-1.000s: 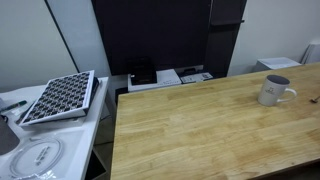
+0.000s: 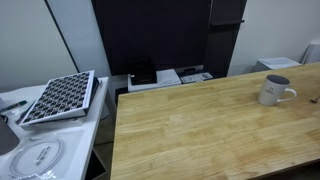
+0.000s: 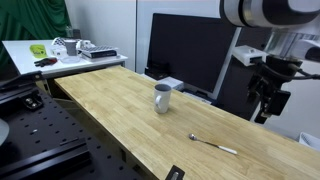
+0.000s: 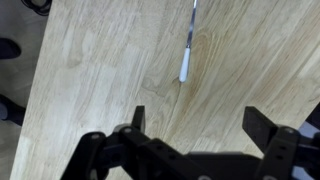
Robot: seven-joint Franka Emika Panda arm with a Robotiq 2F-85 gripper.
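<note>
A white mug with a grey inside stands upright on the wooden table; exterior view 1 shows the mug toward the right. To the mug's right in exterior view 2 lies a spoon with a pale handle, and only the end of the spoon enters exterior view 1. From above, the wrist view shows the spoon's white handle beyond the fingertips. My gripper is open, its dark fingers wide apart over bare wood. In exterior view 2 the gripper hangs above the table at the right, apart from the spoon.
A white side table bears a patterned box and other items, across a gap from the wooden table. The wood left of the mug in exterior view 1 is clear. A black panel stands behind the table.
</note>
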